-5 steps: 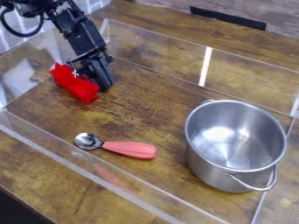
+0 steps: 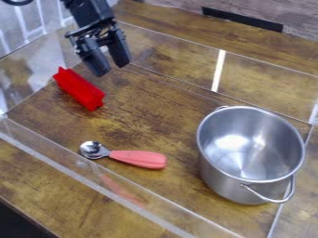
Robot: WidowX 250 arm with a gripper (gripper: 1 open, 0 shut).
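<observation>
My gripper is at the upper left, raised above the back of the table, open with nothing seen between its fingers. A red block lies on the wooden table just below and to the left of it. A scoop with a pink handle and a silver head lies in the front middle. A large steel pot with wire handles stands on the right.
Clear plastic panels or edges border the wooden work surface. The middle of the table and the area behind the pot are free.
My gripper has risen up and away from the red block, which it was down beside a second ago. The block, scoop and pot look unmoved.
</observation>
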